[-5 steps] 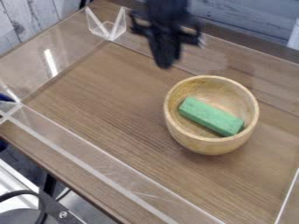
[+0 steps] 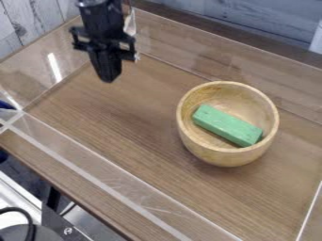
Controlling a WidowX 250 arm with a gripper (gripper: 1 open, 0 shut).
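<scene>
The robot's dark gripper (image 2: 116,52) hangs near the top left of the camera view, over the wooden surface, blurred and shut, with nothing visible between its fingers. To the right, apart from it, a round tan bowl (image 2: 198,127) holds a green block (image 2: 229,124) lying on its side.
The wooden table (image 2: 151,188) is clear through the middle and front. A clear plastic strip runs along the left. Dark cable-like items (image 2: 13,226) lie at the bottom left corner. Walls border the back.
The gripper has moved leftward from the upper middle, away from the bowl, and a little down in the last step. The bowl and green block have not moved.
</scene>
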